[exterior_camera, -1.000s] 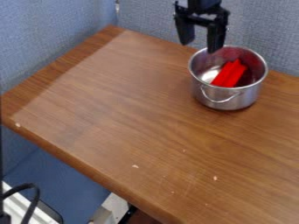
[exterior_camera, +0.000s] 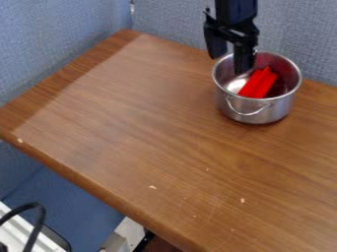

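A steel pot with a wire handle stands on the wooden table at the right, near the back wall. Inside it lies a red object. My black gripper hangs from above over the left rear of the pot, open, its fingers just above the rim or at it; I cannot tell whether they touch it.
The wooden table is bare across the left and front. Blue padded walls stand at the back and left. A black cable and a white item sit beyond the table's lower left edge.
My gripper has come lower and turned, now nearer the pot's left rear. The pot and red object have stayed in place.
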